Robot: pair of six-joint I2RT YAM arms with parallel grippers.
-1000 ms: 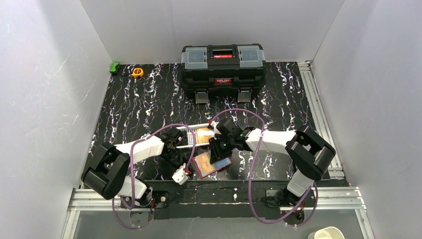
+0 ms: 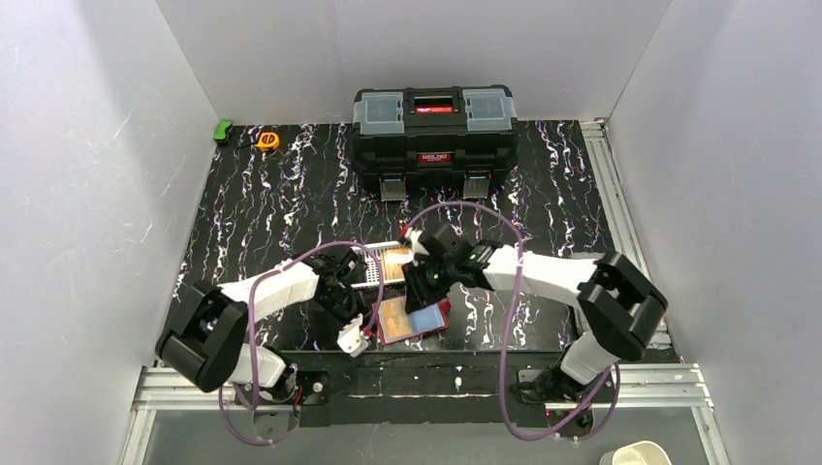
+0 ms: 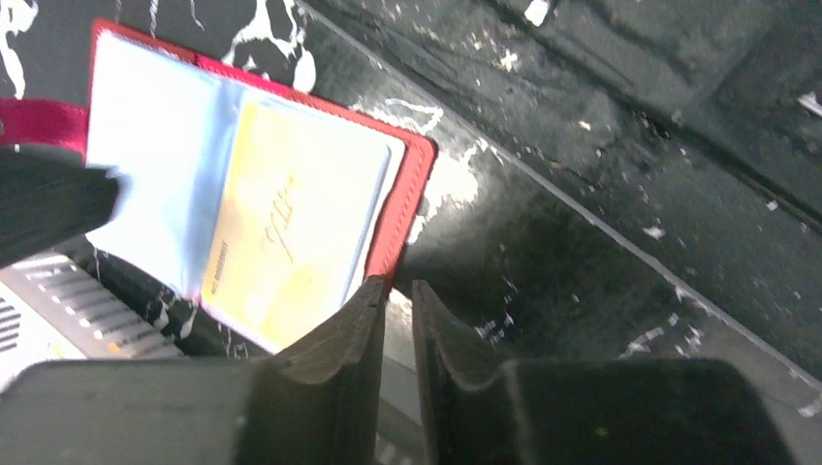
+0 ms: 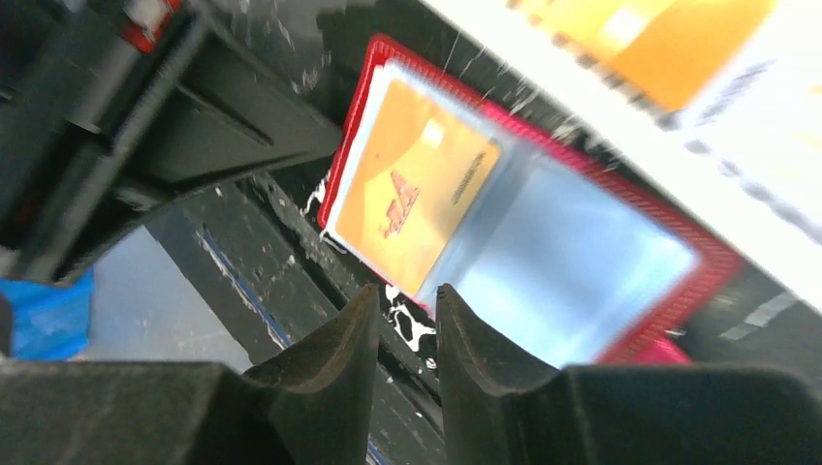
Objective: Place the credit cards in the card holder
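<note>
The red card holder (image 2: 415, 336) lies spread open at the table's front, with clear, bluish pockets. A golden-orange card (image 4: 402, 184) sits in its left pocket. The right pocket (image 4: 567, 257) looks empty in the right wrist view. At the holder's left end is my left gripper, fingers slightly open, its tips over the red edge; whether that edge reaches between them I cannot tell. My right gripper hangs above the holder near its middle, part open, nothing between its fingers. In the top view the arms cover part of the holder.
Just behind the holder stands a white rack (image 2: 372, 271) with orange cards (image 2: 395, 260). A black toolbox (image 2: 434, 145) is at the back; an orange tape (image 2: 268, 141) and a green item (image 2: 223, 131) are back left. Both table sides have free room.
The right arm moved slightly up from the holder. The holder has turned slightly. My left arm has barely moved.
</note>
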